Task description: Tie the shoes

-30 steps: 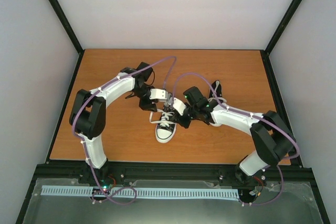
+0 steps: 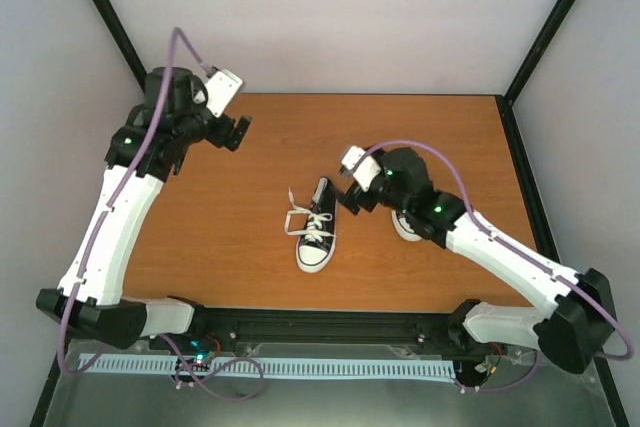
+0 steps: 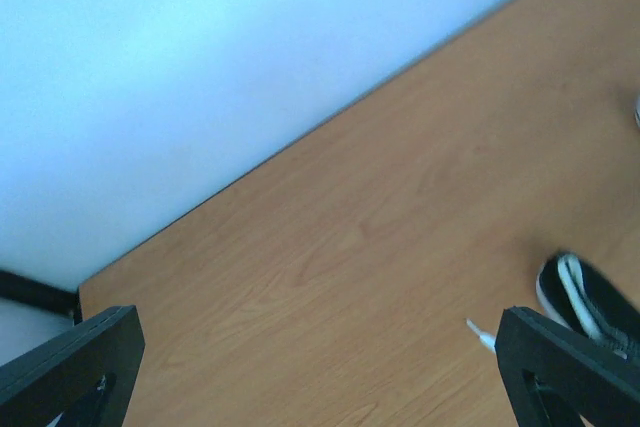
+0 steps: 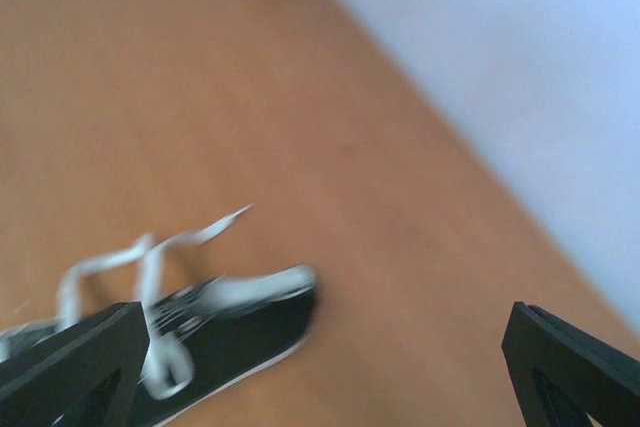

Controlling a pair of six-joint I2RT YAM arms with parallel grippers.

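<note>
The black-and-white left shoe (image 2: pixel 319 230) stands at the middle of the table, toe toward the front edge. Its white laces (image 2: pixel 297 220) spread over the tongue and out to its left side. Of the other shoe, only the white toe (image 2: pixel 404 226) shows, the rest being covered by my right arm. My left gripper (image 2: pixel 243 133) is open over the far left of the table, well away from both shoes. Open and empty, my right gripper (image 2: pixel 347 196) hovers just right of the left shoe's heel. In the right wrist view, a shoe (image 4: pixel 250 332) with loose laces (image 4: pixel 150 257) lies past the left finger.
Bare wooden table (image 2: pixel 220 247) fills the left and front left. White walls close in the back and both sides, with the back wall (image 2: pixel 330 27) near my left gripper. Purple cables (image 2: pixel 150 132) loop along both arms.
My left gripper has drawn away from the left shoe to the back left and higher. My right gripper has shifted slightly back and up, and its arm now hides most of the right shoe.
</note>
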